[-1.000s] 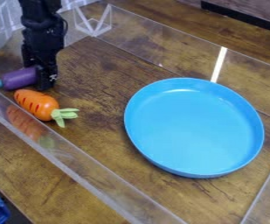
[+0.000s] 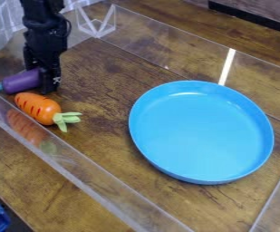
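My black gripper [image 2: 43, 69] is low at the upper left, its fingers down at a purple object [image 2: 21, 82], which looks like a toy eggplant lying on the wooden table by the clear wall. The gripper partly hides it, and I cannot tell whether the fingers are closed on it. An orange toy carrot [image 2: 37, 107] with pale green leaves lies just in front of it.
A large blue plate [image 2: 200, 127] fills much of the right half. Clear walls border the work area along the left and right. The wood between the gripper and plate is bare, as is the area at the back.
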